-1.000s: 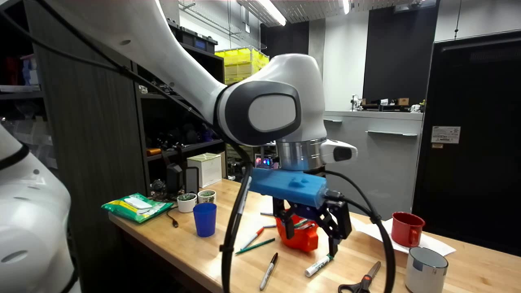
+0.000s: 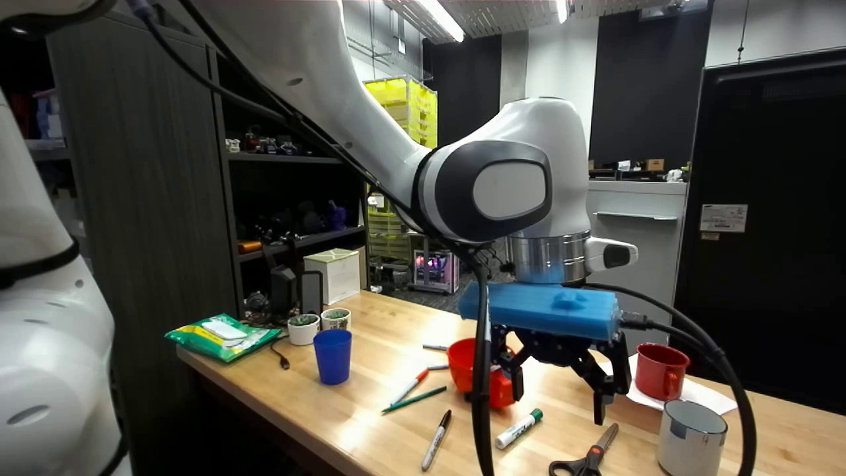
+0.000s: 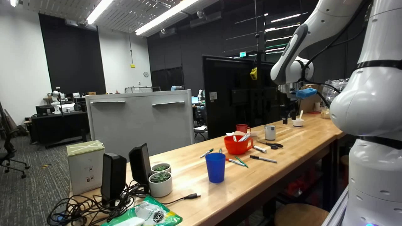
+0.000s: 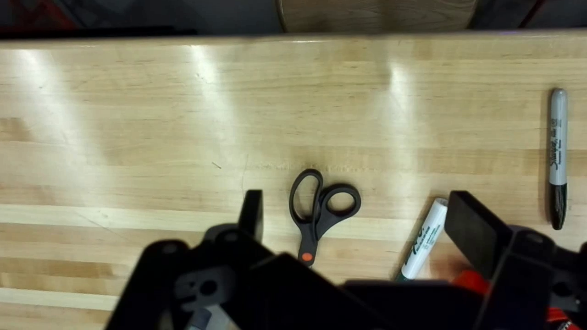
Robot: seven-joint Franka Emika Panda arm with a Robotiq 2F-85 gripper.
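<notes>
Above the wooden table, my gripper [image 2: 558,400] hangs open with nothing between its fingers. In the wrist view, black-handled scissors [image 4: 312,225] lie below the gap between the fingers, handles toward the table's edge, blades hidden by the gripper body. A white marker with a green cap [image 4: 424,240] lies beside the right fingertip. The black-capped grey marker [image 4: 557,148] rests farther right. An orange-red bowl-like cup [image 3: 238,145] holds several markers. Around it lie a green pen [image 2: 414,399], a white marker with a red cap [image 2: 410,386] and others.
A blue cup [image 3: 215,168] stands left of the orange-red one. The grey-white mug [image 2: 692,437] and a red mug [image 2: 661,371] stand right of the scissors. Potted plants [image 3: 160,183], speakers and cables crowd the far left end. Bare tabletop lies along the front edge.
The arm and open gripper have moved right in exterior view 1, from above the green-capped marker toward the scissors. The objects on the table look unmoved.
</notes>
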